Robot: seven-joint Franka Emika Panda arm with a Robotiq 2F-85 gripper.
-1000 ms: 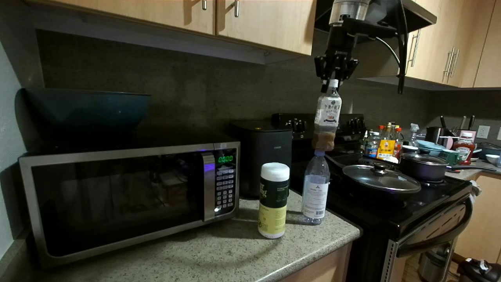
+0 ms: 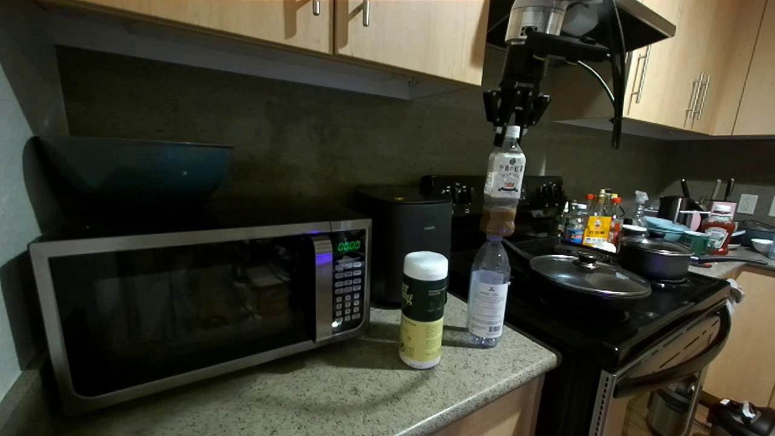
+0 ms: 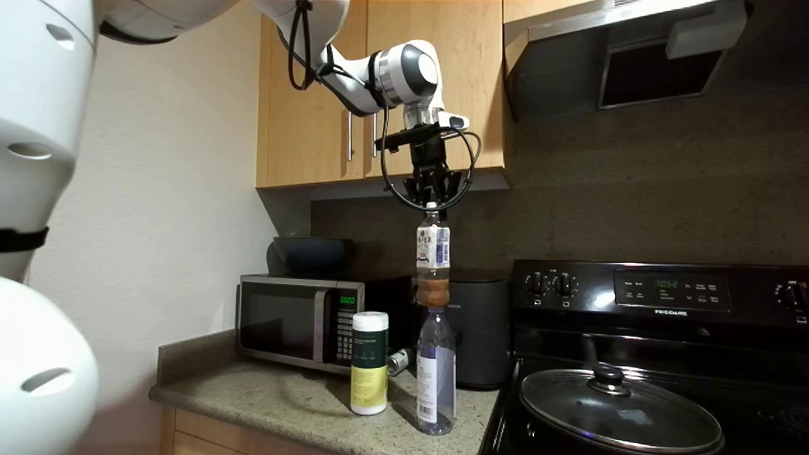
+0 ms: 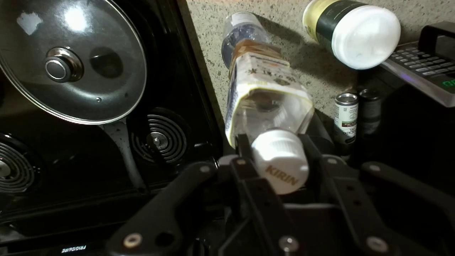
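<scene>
My gripper is shut on the white cap of a clear bottle (image 2: 506, 178) with a printed label and some brown liquid at its bottom. This bottle hangs nearly upright below the fingers, leaning a little in exterior view 1. Directly under it, a second clear bottle (image 3: 437, 387) with a white label stands upright on the counter. The upper bottle's base meets the lower bottle's top in both exterior views; whether they touch or a small gap is left, I cannot tell. In the wrist view the lower bottle (image 4: 243, 30) is partly covered by the upper one.
A green and yellow canister (image 2: 422, 312) stands just left of the lower bottle. The microwave (image 2: 196, 305) and a black appliance (image 3: 481, 333) are behind. A small can (image 4: 346, 117) lies on the counter. Right of the counter edge is the stove with a lidded pan (image 3: 622, 413).
My gripper and the held bottle have shifted slightly left and down in exterior view 1. The lower bottle and canister look unmoved.
</scene>
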